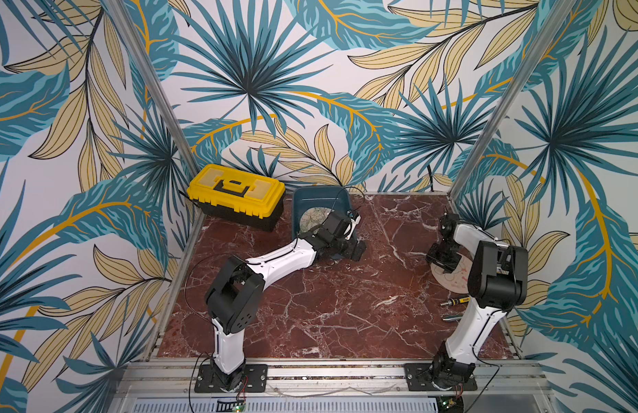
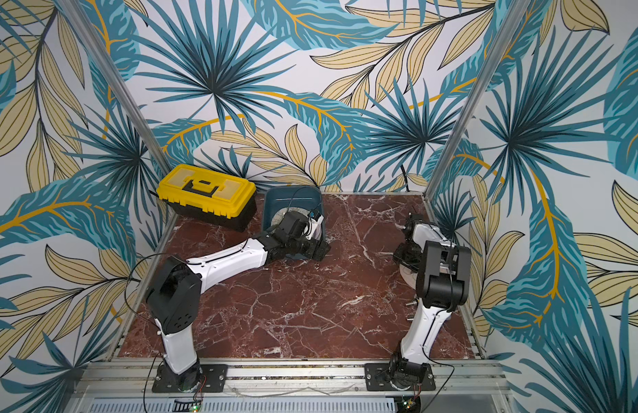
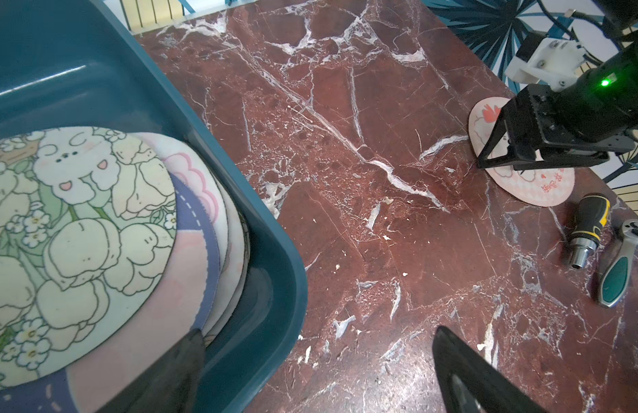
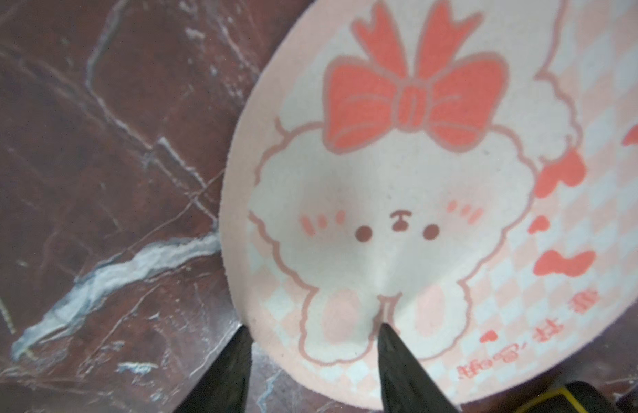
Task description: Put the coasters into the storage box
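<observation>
One round coaster (image 4: 394,206), pink and white with a red-bowed bear, lies flat on the table at the right. My right gripper is over its edge, fingers part open; the rim shows between the fingertips, and contact cannot be told. The teal storage box (image 3: 281,275) holds a stack of round coasters, topped by a green one with cream tulips and a white bunny (image 3: 77,241). My left gripper stands wide open beside the box. One finger overlaps the box wall in view, the other is over bare table; nothing is between them.
A yellow-lidded toolbox (image 1: 236,192) stands left of the box. A yellow-black screwdriver (image 3: 587,227) and a green-handled ratchet (image 3: 618,265) lie close to the loose coaster. Bare marble table (image 1: 360,309) stretches between the arms.
</observation>
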